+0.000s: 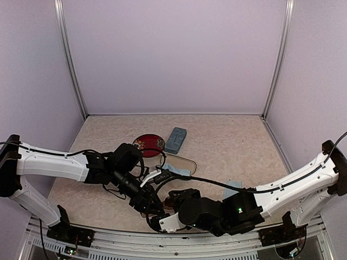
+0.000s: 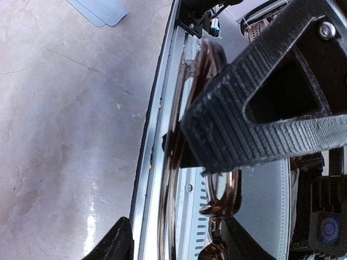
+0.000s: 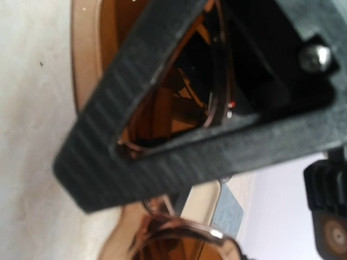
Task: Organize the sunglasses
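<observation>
Brown sunglasses with amber lenses are held up near the table's front edge. In the left wrist view my right gripper reaches in from the right, shut on the sunglasses. My left gripper stands around them from below, its fingertips spread, with a clear gap on the left side. In the right wrist view the left gripper's large finger crosses in front of a lens; the right gripper's own fingers are hidden there. Both arms largely cover the sunglasses in the top view.
Behind the arms lie a tray with a light blue cloth on it, a grey-blue case and a red patterned plate. Another pale blue cloth is at right. The table's back right is clear.
</observation>
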